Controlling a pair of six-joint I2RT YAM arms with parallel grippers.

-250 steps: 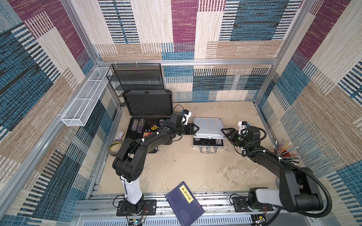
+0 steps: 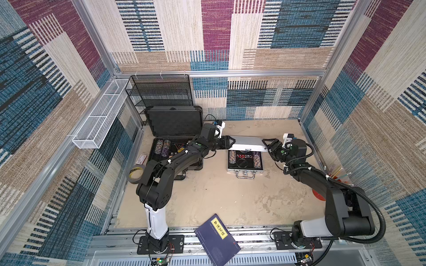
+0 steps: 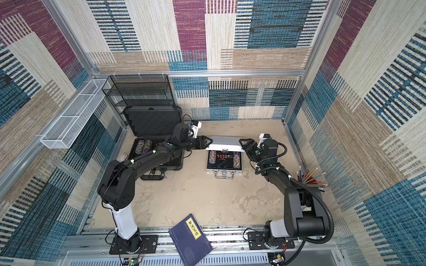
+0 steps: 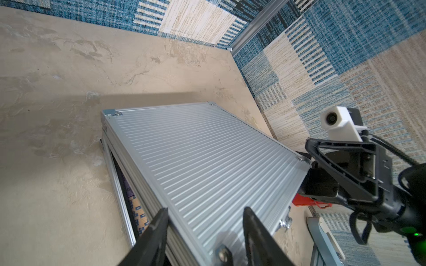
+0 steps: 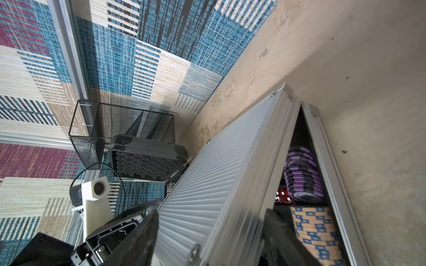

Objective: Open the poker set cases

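Observation:
The silver poker case (image 2: 245,168) stands mid-table with its ribbed lid (image 4: 204,159) part raised, showing chips and red dice (image 5: 283,196) inside. My left gripper is at the lid's left end, fingers apart around its corner; my right gripper is at the opposite end, open, its fingers either side of the lid's edge. The black poker case (image 3: 150,116) at the left has its lid upright and chip rows visible, partly behind the left arm.
A black wire rack (image 2: 157,86) stands behind the black case, tape (image 2: 133,176) at the left edge, a pencil holder (image 3: 310,179) at the right. A blue book (image 2: 217,239) lies at the front rail. The front middle of the table is clear.
The silver lid has risen, exposing more of the chip tray. Both my grippers have moved up and back along with it.

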